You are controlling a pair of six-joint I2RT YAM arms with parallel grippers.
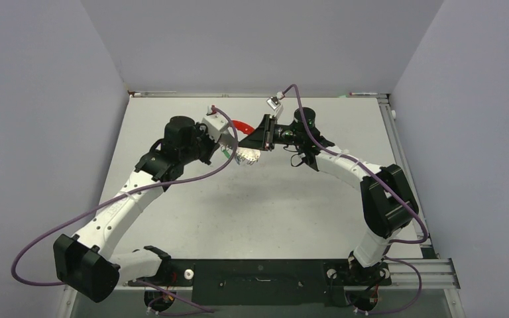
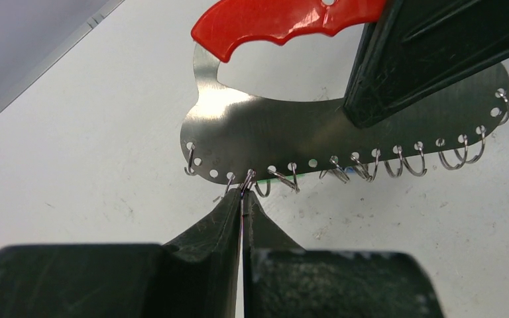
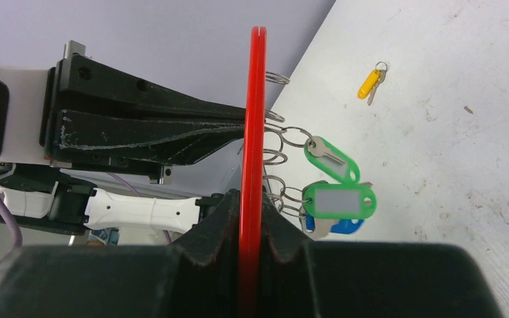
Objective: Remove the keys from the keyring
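A steel key holder plate (image 2: 285,132) with a red handle (image 2: 285,20) and a row of rings (image 2: 424,162) is held upright by my right gripper, shut on it. My left gripper is shut at the plate's lower edge, its tips at one ring; whether wire sits between them is unclear. In the right wrist view, green tags (image 3: 338,202) with a key (image 3: 321,149) and a blue tag (image 3: 348,225) hang from rings.
A yellow tag with key (image 3: 371,83) lies apart on the white table (image 1: 252,212). The front of the table is clear; both arms meet over its back middle.
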